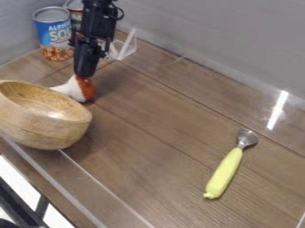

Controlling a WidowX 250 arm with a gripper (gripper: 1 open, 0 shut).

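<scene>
My black gripper [85, 71] reaches down from the top to just over an orange-and-white object [74, 89], which lies behind a wooden bowl [45, 116] at the left. The gripper's tip overlaps the orange end in this view; I cannot tell whether they touch. The gripper looks shut, and nothing clearly shows held in it.
An alphabet soup can [55, 36] and a second can [74, 8] stand at the back left against the wall. A yellow-handled tool [224, 174] lies at the right. The middle of the wooden counter [155, 134] is clear.
</scene>
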